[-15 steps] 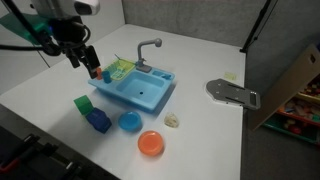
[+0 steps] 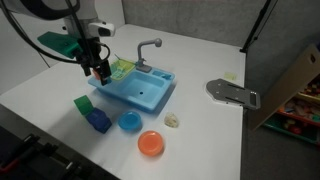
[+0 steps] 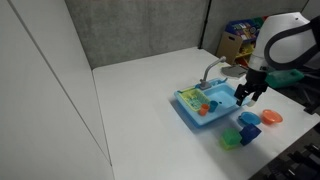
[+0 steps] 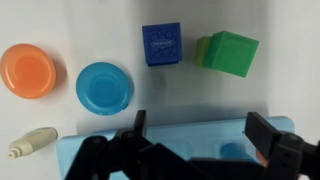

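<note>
My gripper is open, its two fingers wide apart with nothing between them. In the first exterior view it hangs above the near-left corner of a light blue toy sink (image 2: pixel 150 107). A blue cup (image 3: pixel 212 106) and an orange cup (image 3: pixel 203 110) stand at that sink's drying-rack side, partly hidden under the gripper in the first exterior view. In front of the sink lie a green block (image 4: pixel 231 54), a dark blue block (image 4: pixel 162 44), a blue dish (image 4: pixel 104 88) and an orange dish (image 4: pixel 28 71).
A toy faucet (image 2: pixel 148 46) rises at the sink's back, near a yellow-green rack (image 2: pixel 122 68). Right of the sink lie a small cream-coloured object (image 2: pixel 171 120) and a grey tray (image 2: pixel 232 94). The far right of the white table is mostly clear.
The gripper has moved rightward toward the sink, and now covers much of the two cups in the first exterior view. The blocks and dishes have stayed put.
</note>
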